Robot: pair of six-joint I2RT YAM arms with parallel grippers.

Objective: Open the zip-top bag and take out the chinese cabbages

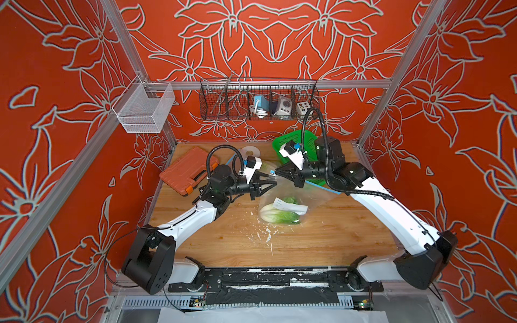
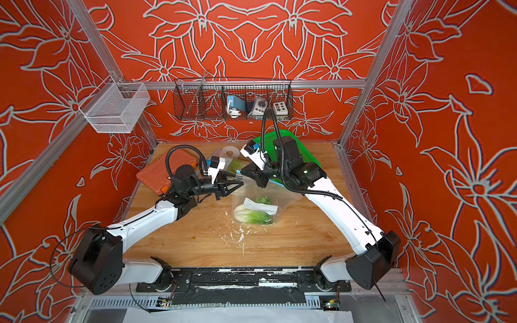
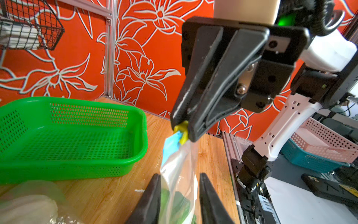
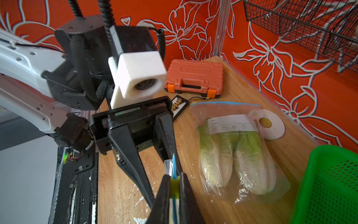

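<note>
A clear zip bag with a blue top point(image 1: 323, 196) holds a cabbage point(image 1: 279, 215) and a white label at mid-table. My right gripper is shut on the bag's top, at its yellow and blue zip end. My left gripper point(image 1: 268, 182) stands just left of it, part open; in the left wrist view its fingers flank the hanging plastic, and whether they touch it is unclear. A second clear bag with cabbages point(image 4: 238, 156) lies behind, seen in the right wrist view.
A green basket stands at the back right. An orange case point(image 1: 188, 169) lies back left, beside a white disc point(image 4: 272, 125). The front of the wooden table point(image 1: 215, 242) is mostly clear apart from white scraps.
</note>
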